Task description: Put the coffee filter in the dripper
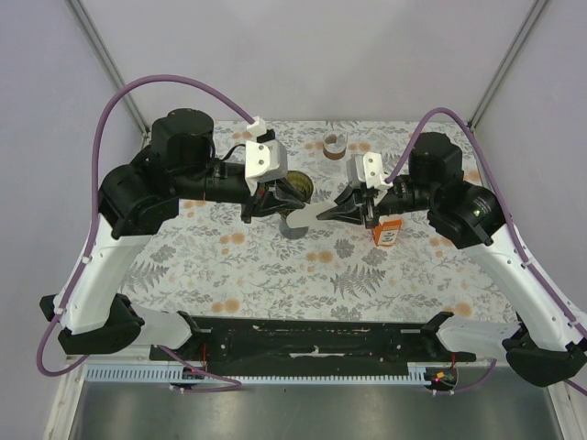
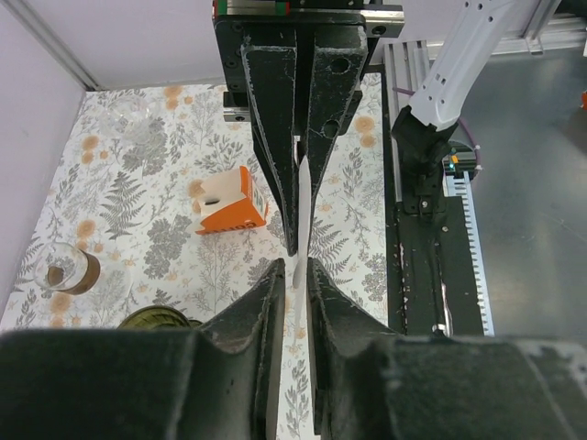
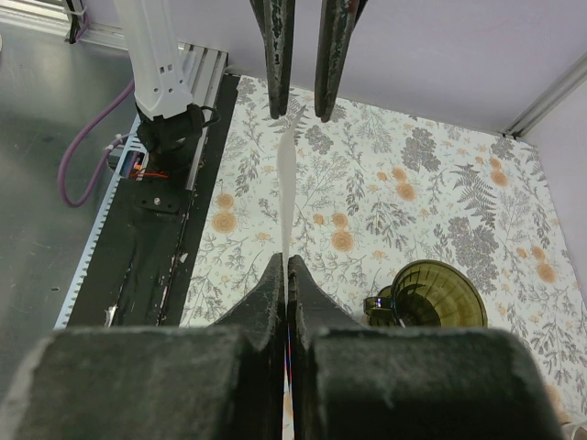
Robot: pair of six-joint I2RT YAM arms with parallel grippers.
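A white folded coffee filter (image 1: 307, 215) hangs between the two grippers, seen edge-on in both wrist views (image 2: 302, 220) (image 3: 286, 183). My right gripper (image 1: 348, 206) is shut on the filter's edge. My left gripper (image 1: 280, 202) has its fingertips at the filter's other end; in the right wrist view its fingers stand apart, part open. Behind and below, the olive-green dripper (image 1: 298, 181) (image 3: 436, 293) stands on a grey base, partly hidden by my left gripper in the top view.
An orange box (image 1: 387, 234) sits right of the dripper. A clear cup (image 1: 334, 145) stands at the back. The patterned board (image 1: 348, 284) is clear in front.
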